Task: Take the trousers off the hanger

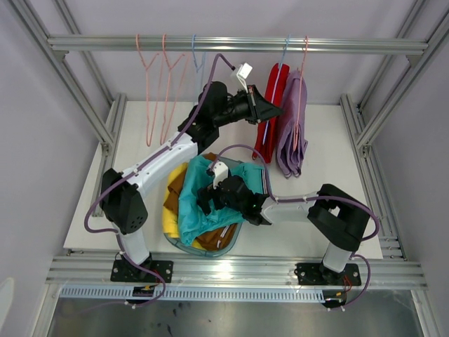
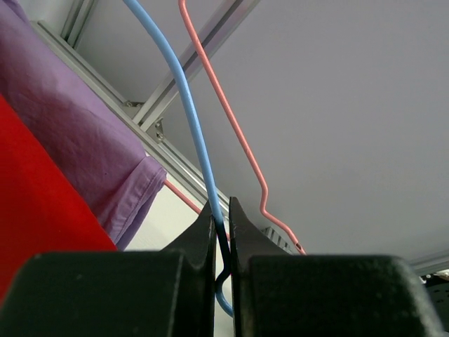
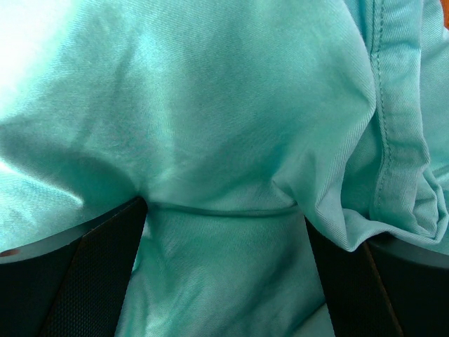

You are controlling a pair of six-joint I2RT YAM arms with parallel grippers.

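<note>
Red trousers (image 1: 266, 133) and purple trousers (image 1: 291, 133) hang from the rail (image 1: 238, 45) on hangers. In the left wrist view the red cloth (image 2: 42, 210) fills the lower left, beside the purple cloth (image 2: 91, 154). My left gripper is closed around the blue hanger wire (image 2: 182, 91); a pink wire (image 2: 231, 119) runs to its right. From above, the left gripper (image 1: 270, 112) is at the red trousers' upper part. My right gripper stands open, its fingers pressed into turquoise cloth (image 3: 189, 105) in the basket.
A basket (image 1: 193, 248) holds yellow, brown and turquoise clothes. Empty pink and blue hangers (image 1: 167, 91) hang at the left of the rail. The white board (image 1: 326, 147) is clear at the right.
</note>
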